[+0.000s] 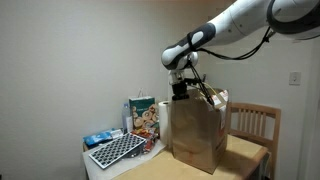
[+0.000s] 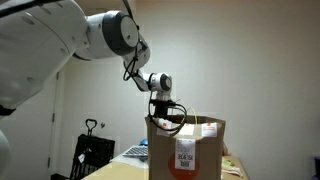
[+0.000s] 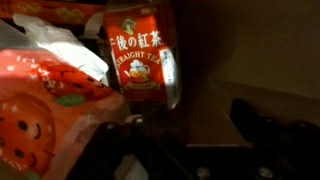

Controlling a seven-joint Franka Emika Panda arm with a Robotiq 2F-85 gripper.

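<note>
A tall brown paper bag stands on the wooden table, its mouth facing up. At the bag's upper opening is my gripper, its fingertips partly hidden in that view. Looking into the bag, the wrist view shows a red tea can and, to its left, a clear plastic pack printed with smiling red tomatoes. My gripper appears dark at the bottom of that view, with its fingers apart. The can lies ahead of the left finger, and nothing can be seen held. Poor light hides the bag's lower parts.
Left of the bag are a white grid-like rack, a patterned green bag and a paper roll. A wooden chair stands behind at the right. Bare table shows beside the bag.
</note>
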